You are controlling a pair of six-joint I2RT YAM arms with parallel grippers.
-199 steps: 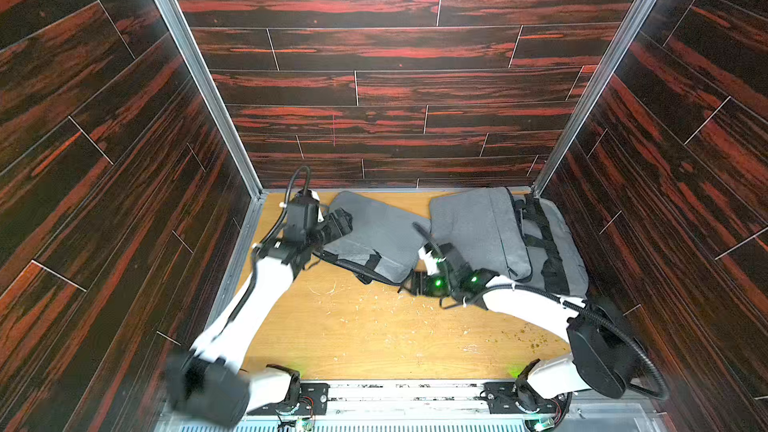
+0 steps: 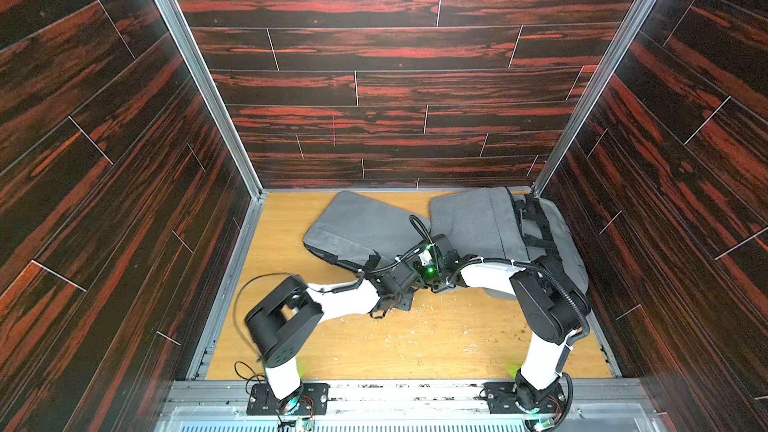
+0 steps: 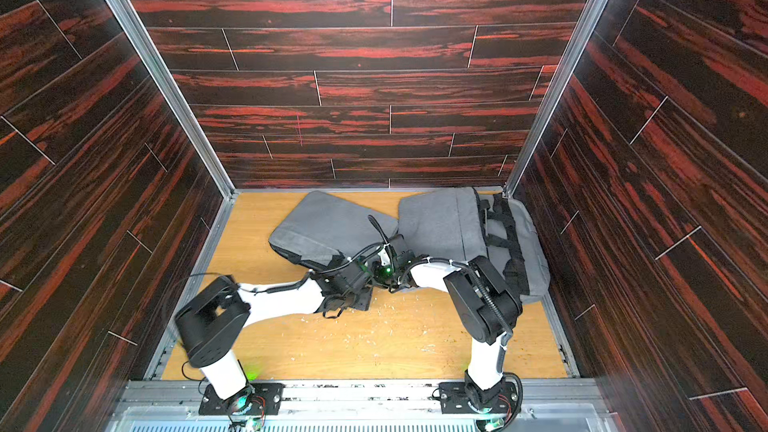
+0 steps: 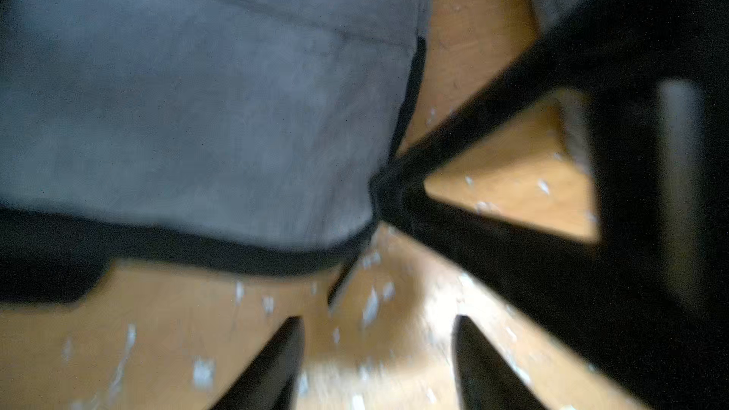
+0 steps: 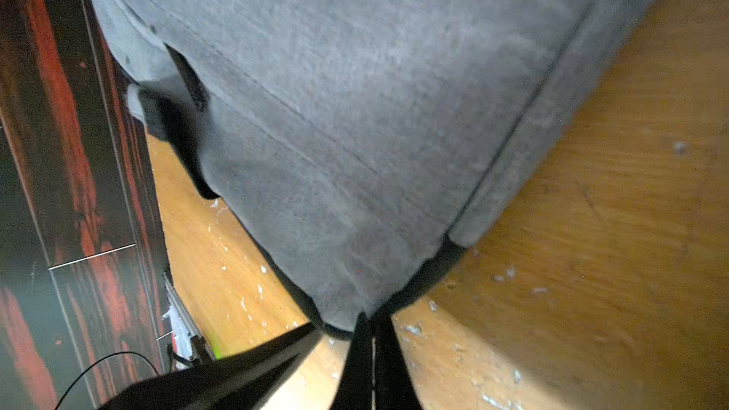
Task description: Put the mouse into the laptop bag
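Note:
A grey laptop bag (image 2: 364, 224) with black trim lies flat at the table's back middle. At its front right corner my right gripper is shut, its fingertips against the black edge; whether any edge is pinched between them is hard to tell. Beside that corner, my left gripper is part open over bare wood, with nothing between its fingers. A thin black cord (image 4: 345, 281) hangs at the corner just ahead of it. In both top views the grippers meet and hide the corner. No mouse shows in any view.
A second grey bag (image 2: 472, 224) with black straps (image 2: 537, 224) fills the back right. Small pale scraps are scattered on the wooden table (image 2: 432, 344), whose front is otherwise clear. Both arms crowd closely together mid-table.
My left arm has swung from the bag's left side to its front right corner, alongside the right gripper. The right gripper has stayed near that corner while its arm has folded inward.

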